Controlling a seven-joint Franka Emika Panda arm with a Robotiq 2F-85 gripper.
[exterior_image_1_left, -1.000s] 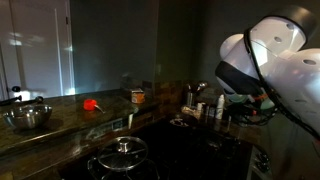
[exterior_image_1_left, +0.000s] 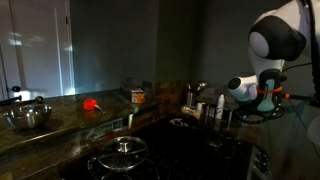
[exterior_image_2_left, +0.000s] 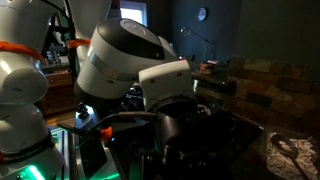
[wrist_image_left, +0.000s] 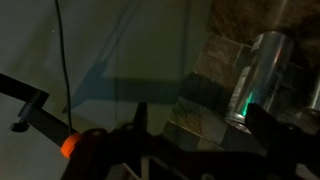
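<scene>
At the right of exterior view 1 my gripper (exterior_image_1_left: 258, 118) hangs beside the wall, dark and partly lost in shadow. The wrist view shows the dark fingers (wrist_image_left: 262, 125) of my gripper spread apart along the bottom, with no object visible between them. Beyond the right finger is a shiny silver cylinder (wrist_image_left: 262, 75), apart from the finger as far as I can tell. A second shiny object (wrist_image_left: 314, 100) is cut off at the right edge. Exterior view 2 is mostly filled by my white arm (exterior_image_2_left: 130, 60), and the fingertips are hard to make out there.
A lidded glass pan (exterior_image_1_left: 122, 152) sits on the dark stovetop. Along the left counter are a metal bowl (exterior_image_1_left: 28, 115), a red item (exterior_image_1_left: 91, 104) and an orange-labelled tub (exterior_image_1_left: 138, 96). A white bottle (exterior_image_1_left: 220, 106) and utensils (exterior_image_1_left: 192, 96) stand near the back corner.
The items on the counter and stove look unmoved.
</scene>
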